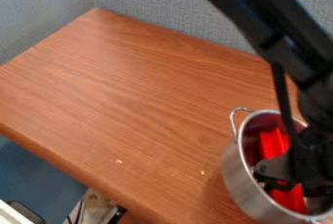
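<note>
A steel pot (242, 177) with wire handles stands at the right front of the wooden table, cut off by the view's edge. Red material (274, 142) lies inside it. My gripper (276, 181) reaches down into the pot over the red material, at the right edge of the view, largely hidden by the dark arm, which comes in from the top. The frame does not show clearly how its fingers stand or whether they touch the red material.
The rest of the wooden table (117, 82) is clear. A grey padded wall (53, 4) runs behind it. Some cables and a white object lie below the table's near left edge.
</note>
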